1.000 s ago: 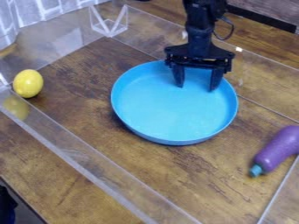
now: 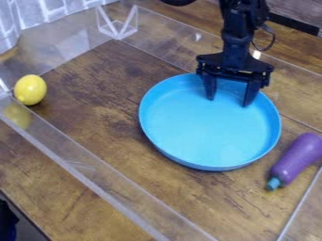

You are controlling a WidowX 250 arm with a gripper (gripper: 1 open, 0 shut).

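A black robot gripper point(image 2: 234, 79) hangs down from the top over a large blue round tray point(image 2: 201, 127), its fingers at the tray's back rim. The fingers are dark and small, and they are open, with a wide gap between them, holding nothing. The tray lies in the middle right of the wooden table.
A yellow egg-shaped object point(image 2: 30, 89) sits at the far left. A purple eggplant-like toy point(image 2: 295, 162) lies right of the tray. Clear plastic walls border the table. Bare wood lies left of the tray.
The gripper and the blue tray have moved slightly to the right and toward the front over the last second.
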